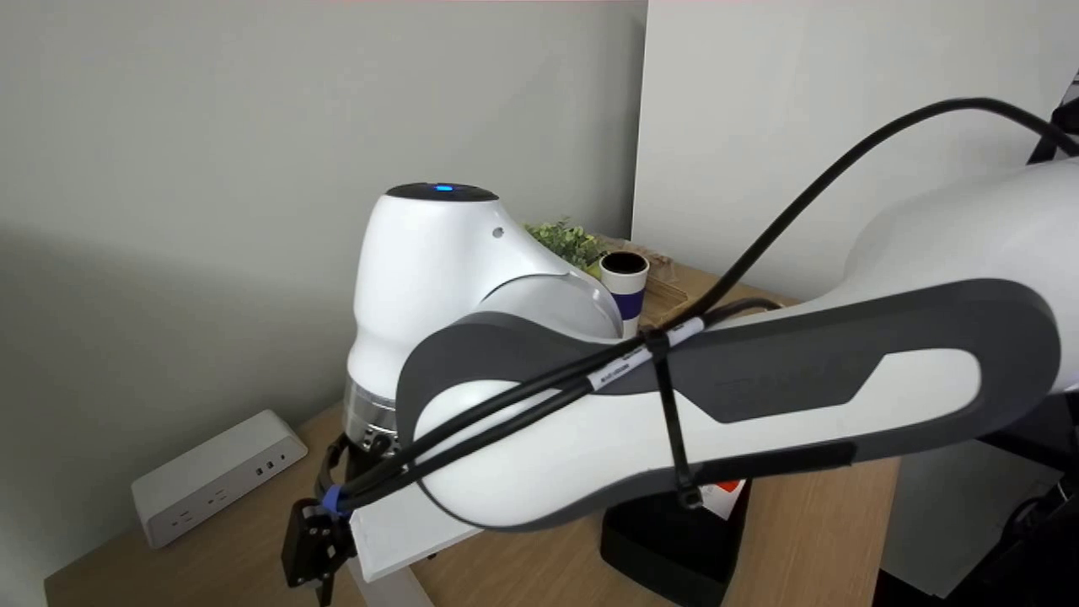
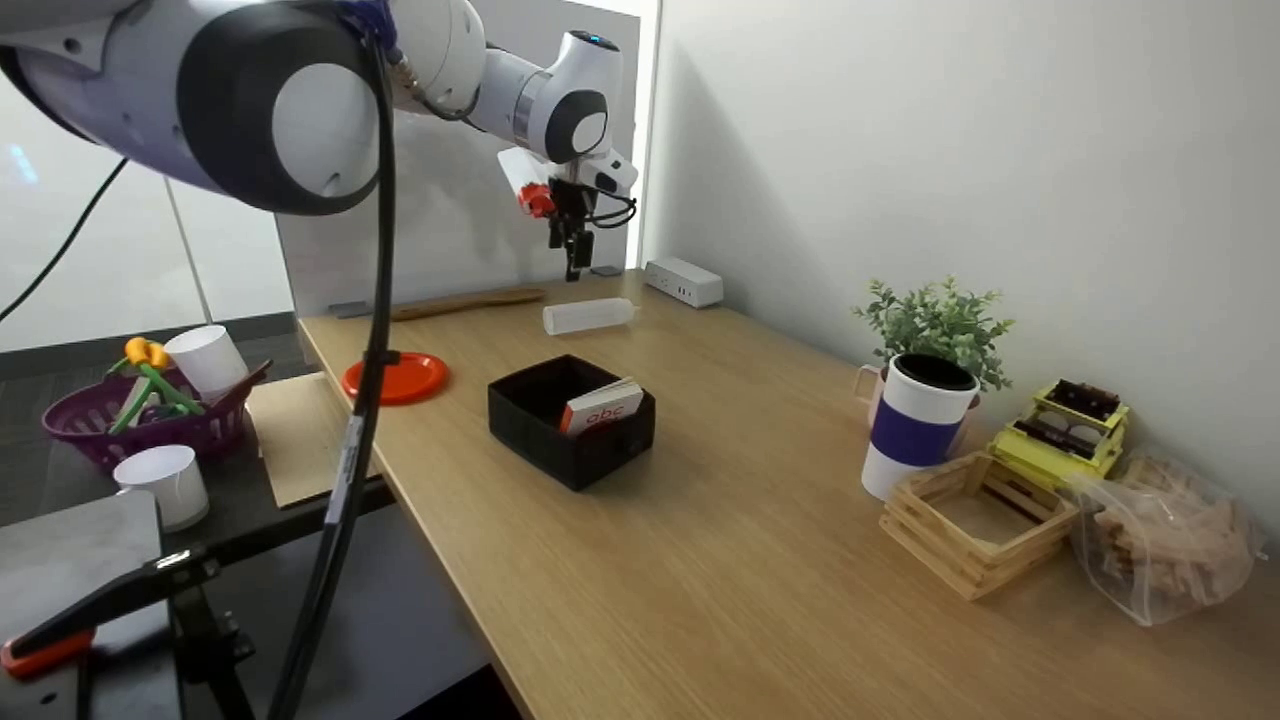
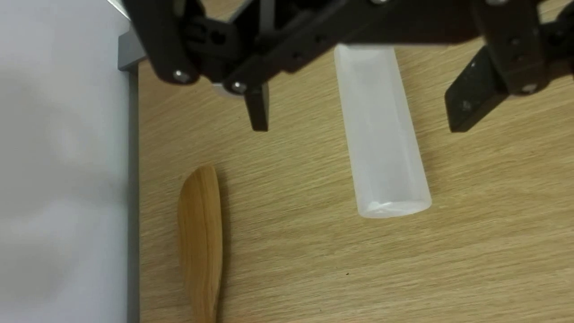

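Observation:
A translucent white bottle (image 3: 380,134) lies on its side on the wooden table, its flat base toward the bottom of the wrist view. My gripper is open above it, one finger on either side of the bottle as seen from the wrist, with nothing held. In exterior view 2 the gripper (image 2: 578,266) hangs over the far end of the table, clear above the same bottle (image 2: 588,316). The bottle's upper end is hidden behind the gripper body in the wrist view. My arm covers most of the scene in exterior view 1.
A wooden utensil (image 3: 202,242) lies left of the bottle. Nearby are a white power strip (image 2: 684,282), a red plate (image 2: 408,377) and a black box (image 2: 528,434) holding a small book. A cup (image 2: 918,422) and wooden crate (image 2: 936,546) stand farther off. The table's middle is clear.

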